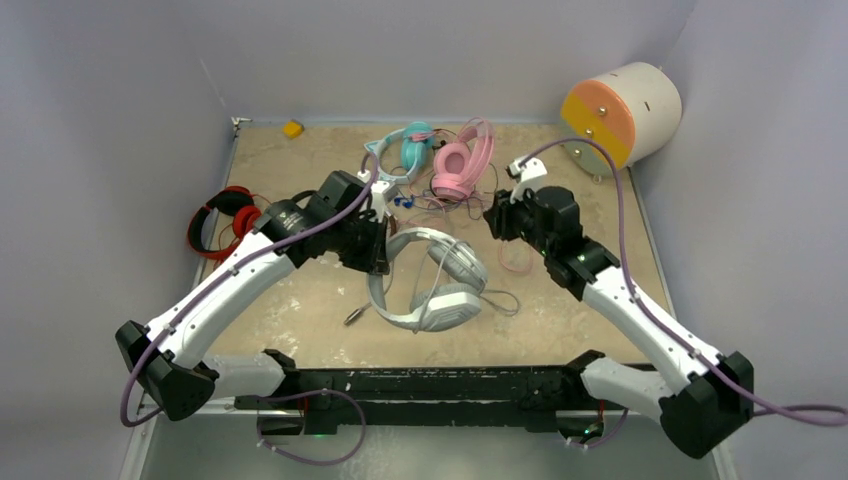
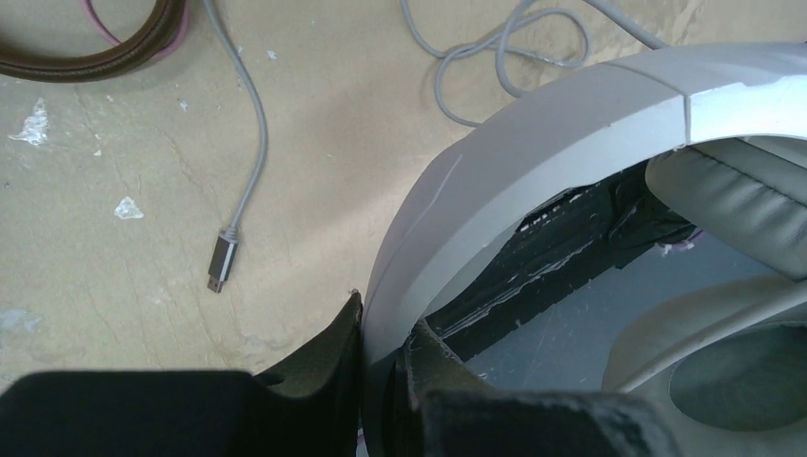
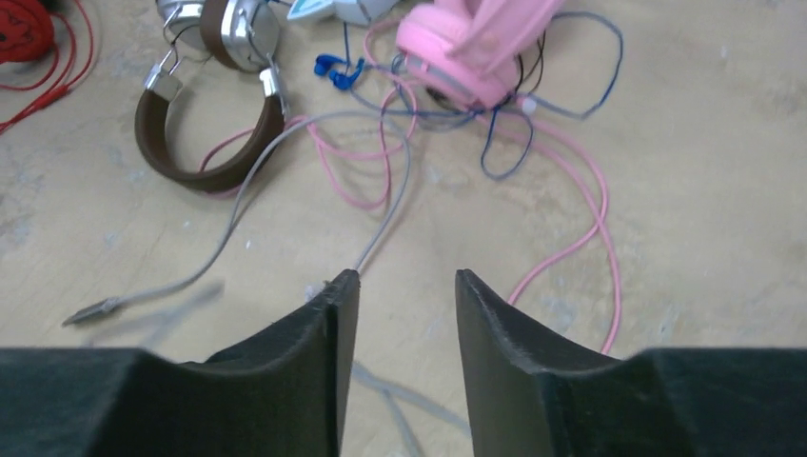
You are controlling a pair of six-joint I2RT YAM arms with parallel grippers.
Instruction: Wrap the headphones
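White headphones [image 1: 448,308] hang from my left gripper [image 1: 379,262], which is shut on their headband [image 2: 533,133], the earcups hanging to the right. A grey cable loops over the cups and trails on the table; its plug [image 2: 223,257] lies below and left of the headphones. My right gripper [image 1: 495,222] is in the air above and right of the headphones, fingertips apart [image 3: 343,295] with nothing visible held between them; the grey cable runs on the table beneath it in the right wrist view.
Red headphones [image 1: 243,222] lie left. Teal headphones [image 1: 414,152], pink headphones [image 1: 455,175], brown-band headphones [image 3: 152,133] and tangled cables crowd the back. A drum-shaped object [image 1: 640,110] stands back right; a yellow block [image 1: 293,129] sits back left. The front-right table is fairly clear.
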